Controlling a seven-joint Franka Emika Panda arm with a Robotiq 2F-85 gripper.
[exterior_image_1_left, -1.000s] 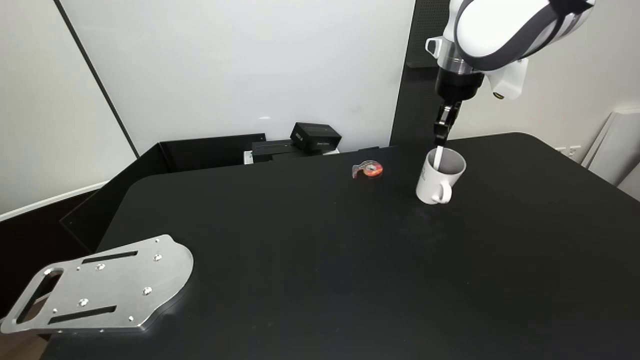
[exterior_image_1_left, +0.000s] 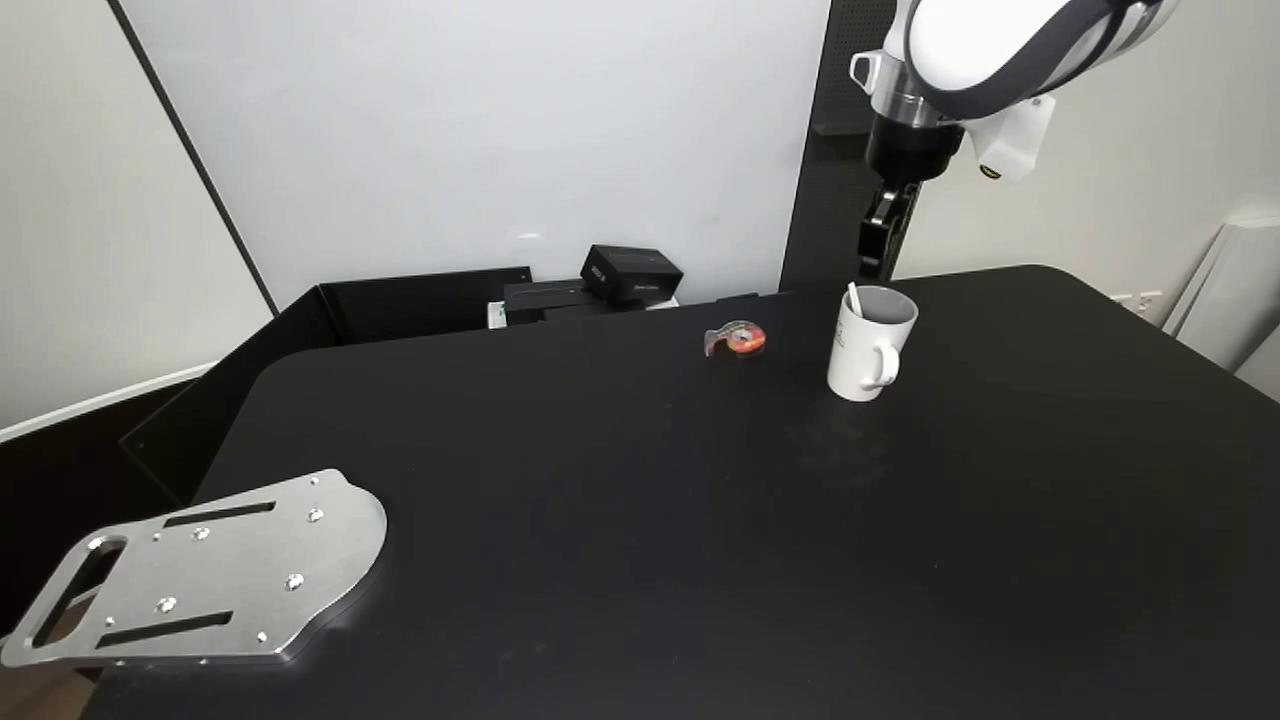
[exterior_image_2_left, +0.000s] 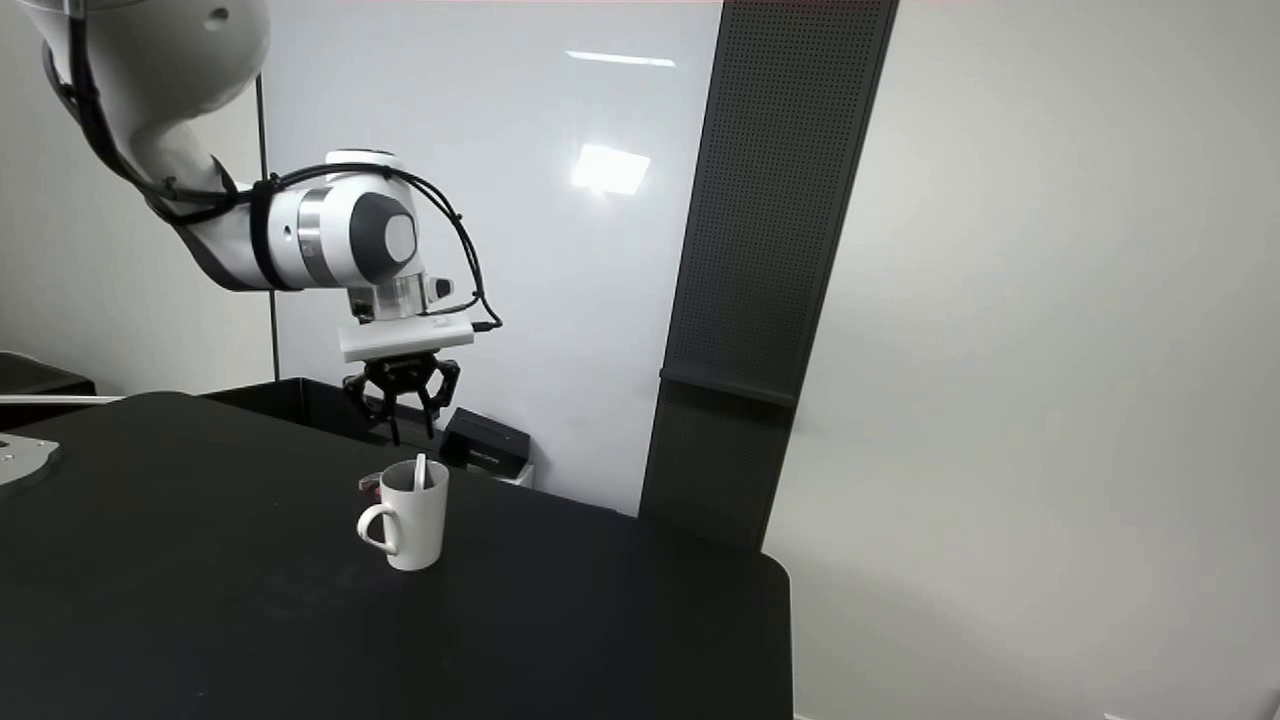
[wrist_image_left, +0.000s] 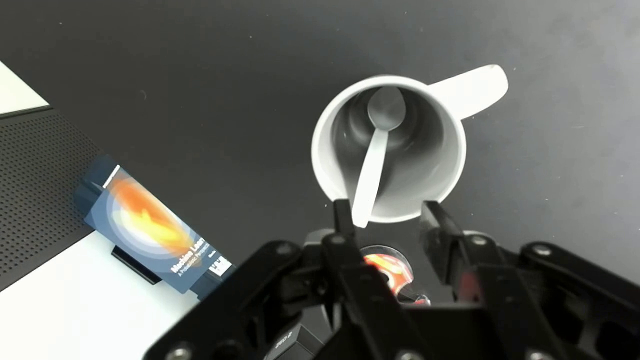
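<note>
A white mug (exterior_image_1_left: 859, 354) stands upright on the black table, its handle toward the near side in exterior view 1. Inside it a white spoon (wrist_image_left: 370, 174) leans on the rim, bowl at the bottom and handle end poking out. My gripper (exterior_image_2_left: 411, 439) hangs just above the mug with its two fingers apart and nothing held between them. In the wrist view, the fingertips (wrist_image_left: 342, 210) appear at the rim's lower side, and the end of the spoon's handle shows close to the left one.
An orange tape dispenser (exterior_image_1_left: 743, 340) lies left of the mug. Behind the table's far edge sits a black box (exterior_image_1_left: 632, 275). A grey metal plate (exterior_image_1_left: 228, 576) rests at the near left. Most of the tabletop is bare.
A second ago the gripper was lower, at the spoon's handle, and the mug was tilted. Now the fingers are higher and clear of the spoon, which leans in the upright mug.
</note>
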